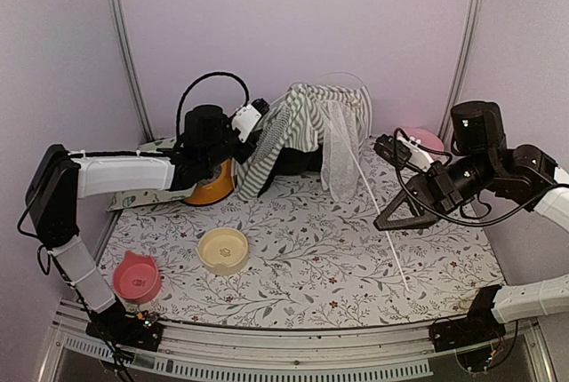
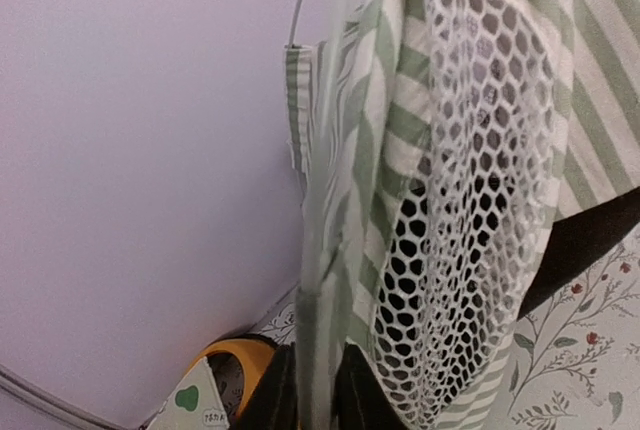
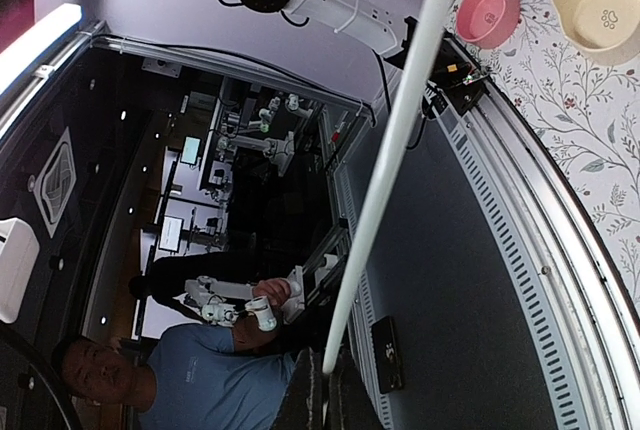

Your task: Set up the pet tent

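The green-and-white striped tent [image 1: 311,115] stands half-raised at the back middle, with mesh panels and curved thin poles. My left gripper is shut on a pale pole [image 2: 320,330] along the tent's left edge, beside the mesh panel [image 2: 465,180]. A white pole [image 1: 372,188] slants from the tent's right side down toward the front right, its lower end free. Partway along it, my right gripper [image 1: 388,220] is shut on this pole; in the right wrist view the white pole [image 3: 385,170] rises from between the closed fingers. The tent's inside is mostly hidden.
A pink bowl [image 1: 137,277] and a cream bowl [image 1: 222,250] sit at the front left. An orange object [image 1: 210,192] is partly behind the left arm. A pink disc [image 1: 420,139] lies at the back right. Middle and front right of the patterned floor are clear.
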